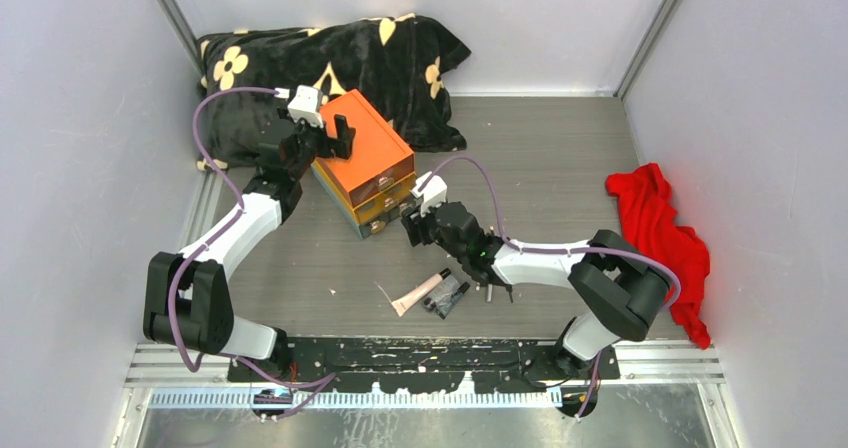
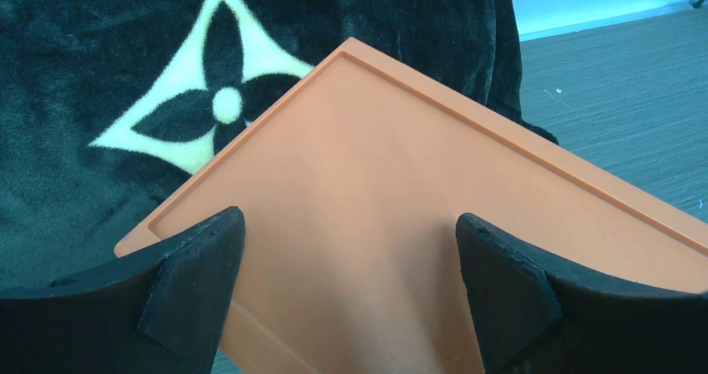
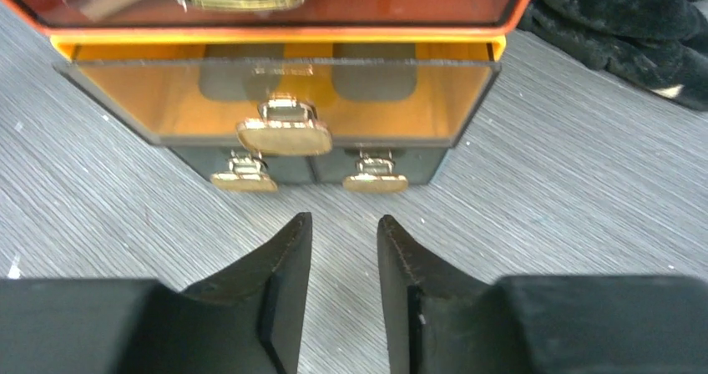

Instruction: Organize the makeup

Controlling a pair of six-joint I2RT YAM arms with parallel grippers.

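Observation:
An orange drawer box point(image 1: 365, 133) with clear-fronted drawers and gold handles stands back left. My left gripper rests on its top, fingers spread apart over the lid. My right gripper is in front of the drawer fronts, fingers part open with only floor between them. In the right wrist view the middle drawer point(image 3: 284, 90) juts slightly, its handle point(image 3: 284, 138) above the fingers. Near the front lie a pale tube point(image 1: 415, 295), dark items point(image 1: 448, 298) and thin pencils or brushes point(image 1: 490, 292), partly hidden by the right arm.
A black patterned cushion or blanket point(image 1: 250, 68) lies behind the box. A red cloth point(image 1: 655, 228) is at the far right. The floor point(image 1: 550, 148) at back right is clear.

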